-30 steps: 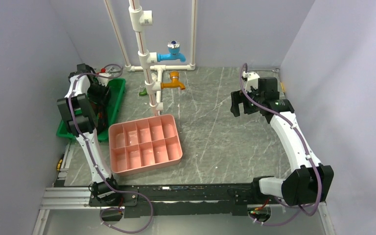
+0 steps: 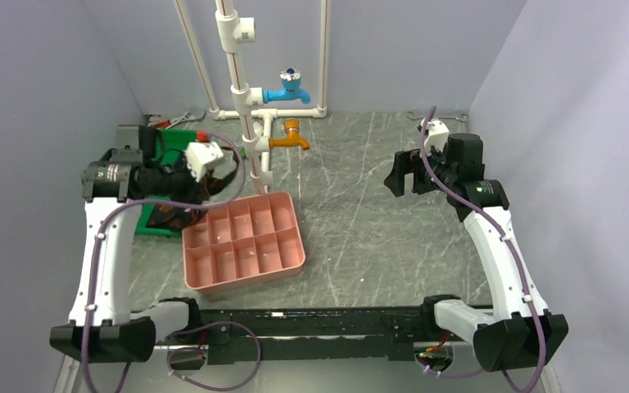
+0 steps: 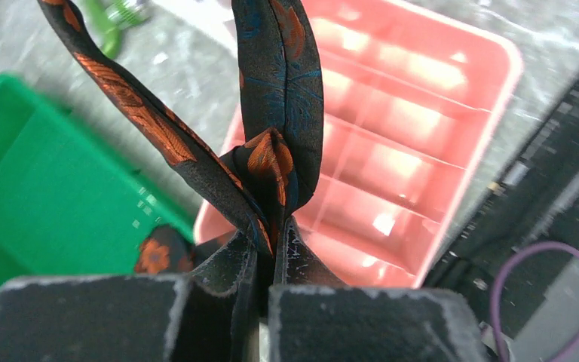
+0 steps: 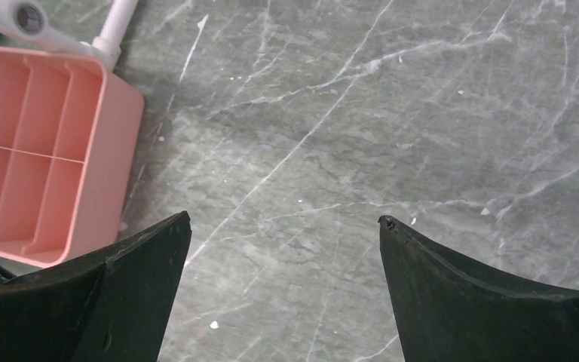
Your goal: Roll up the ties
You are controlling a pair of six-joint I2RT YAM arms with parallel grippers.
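A dark tie (image 3: 279, 83) patterned in orange and blue hangs bunched in my left gripper, which is shut on it and held above the left edge of the pink compartment box (image 2: 243, 280). Part of the dark orange-patterned fabric shows lower down over the green tray (image 3: 60, 226); whether it is the same tie I cannot tell. My right gripper is open over bare marble at the right, nothing between its fingers.
A white pipe stand (image 2: 237, 65) with a blue tap (image 2: 287, 96) and an orange tap (image 2: 287, 141) rises behind the pink box. The marble table (image 2: 360, 221) is clear in the middle and right.
My left arm has lifted out of the green tray and moved right toward the pink box with the tie. The right arm has shifted slightly.
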